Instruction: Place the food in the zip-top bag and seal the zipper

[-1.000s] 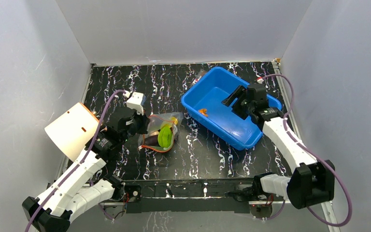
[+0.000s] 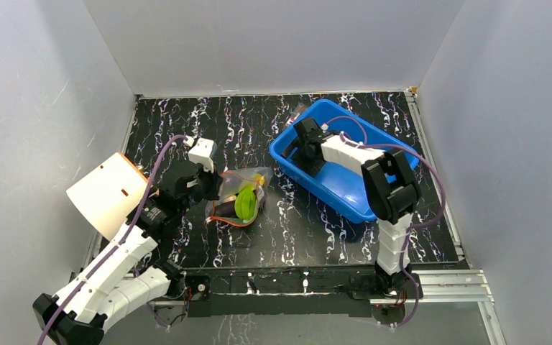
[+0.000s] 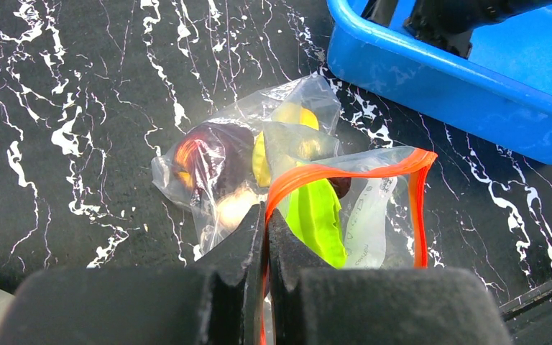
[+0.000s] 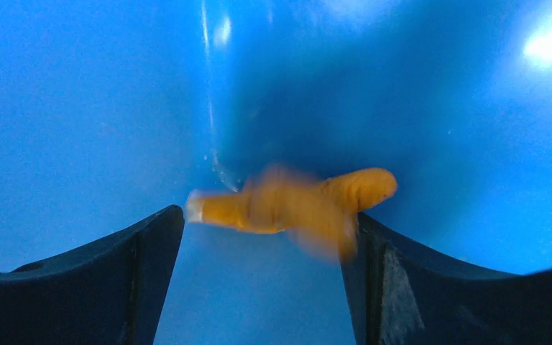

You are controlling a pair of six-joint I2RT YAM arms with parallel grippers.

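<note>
The zip bag (image 2: 238,198) lies on the table holding food, with a bright green item (image 3: 316,223) and yellow pieces visible. My left gripper is shut at its orange zipper rim (image 3: 420,208); the rim runs between or right at the fingertips. Inside the blue bin (image 2: 359,208), my right gripper stands open around an orange food piece (image 4: 230,210), which is partly blurred and lies between and just beyond the fingers. In the top view the arm hides that piece.
A cream board (image 2: 104,194) leans at the left. A small packet (image 2: 295,113) lies behind the bin. The table behind the bag is clear, and grey walls enclose the workspace.
My right gripper has moved left into the bin, over the orange piece, and the arm has extended. The left arm and bag have not visibly moved.
</note>
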